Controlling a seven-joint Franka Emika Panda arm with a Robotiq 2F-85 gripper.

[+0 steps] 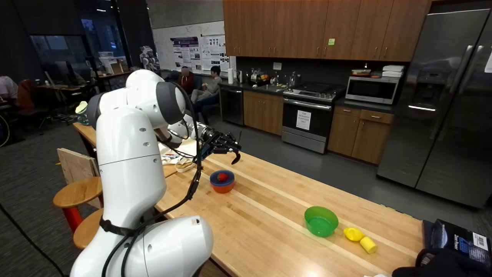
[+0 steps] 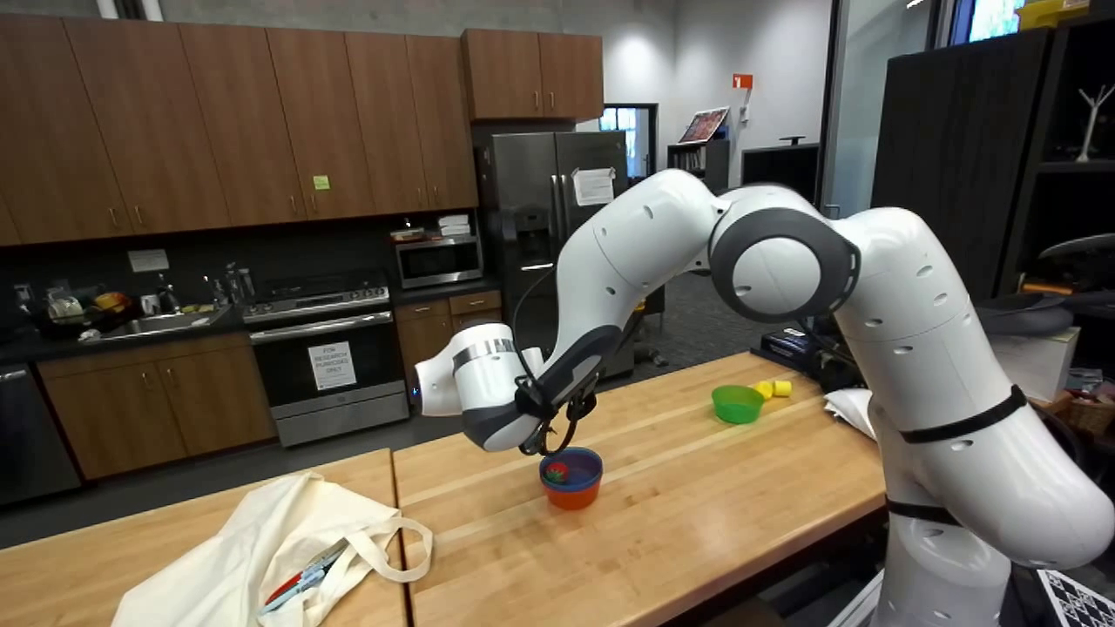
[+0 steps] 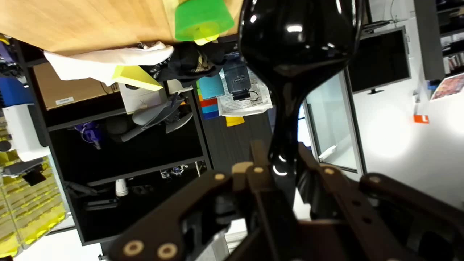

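In the wrist view, a glossy black spoon or ladle is gripped by its handle between the fingers of my gripper. The gripper is shut on it, tilted and raised above the table, and the utensil's dark curved end hangs clear of the bowls. A blue bowl sits nested in an orange-red bowl. Inside the blue one lies a red strawberry-like piece. In exterior view 2, the arm hides part of the gripper.
A green bowl stands farther along the table, beside a yellow lemon-like piece and a yellow cylinder. A cream cloth bag lies at the other end. Bare wood stretches between the bowls.
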